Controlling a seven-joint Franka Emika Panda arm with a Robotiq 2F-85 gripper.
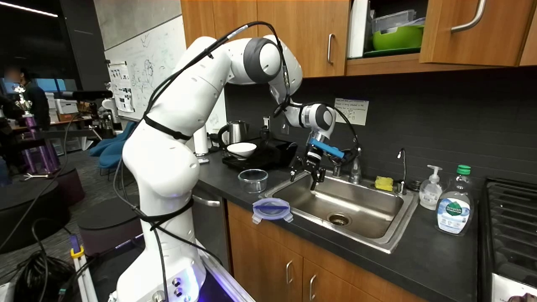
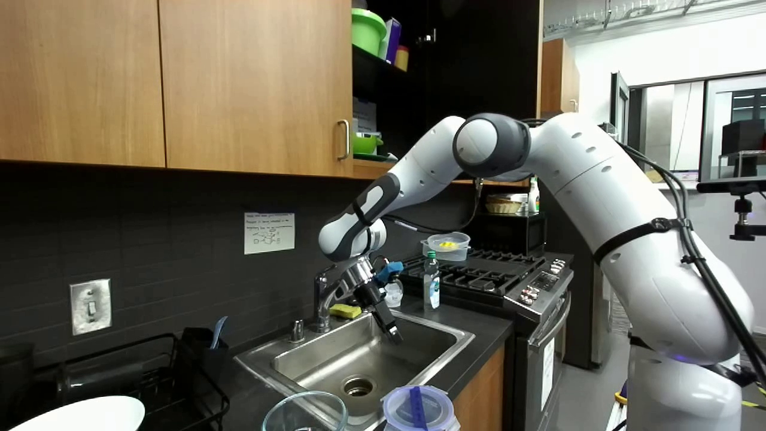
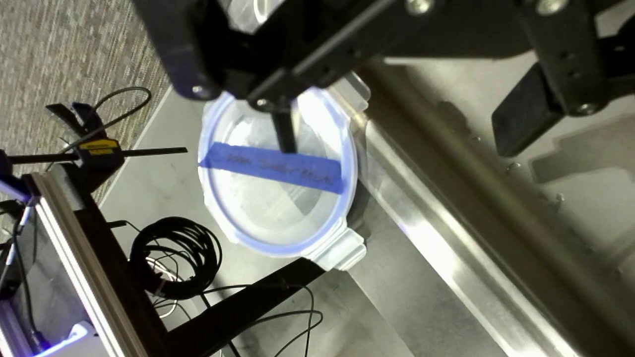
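My gripper [image 1: 306, 177] hangs above the left part of the sink [image 1: 398, 221], its fingers apart and nothing between them. In the wrist view the two fingers of the gripper stand wide, one seen across the lid and the other over the basin. A clear round lid [image 1: 272, 209] with a bluish rim and a strip of blue tape lies on the counter by the sink's front left corner. Clear of the gripper, an empty-looking glass bowl [image 1: 253, 181] stands behind the lid. In exterior view 2 the lid [image 2: 439, 406] sits right of the bowl [image 2: 305, 412].
Behind the sink are the faucet [image 1: 355, 171] and a yellow sponge [image 1: 384, 183]. A soap pump [image 1: 430, 191] and a dish soap bottle [image 1: 454, 209] stand to its right, before the stove. A white bowl [image 1: 241, 149] rests at the dish rack. The basin looks empty.
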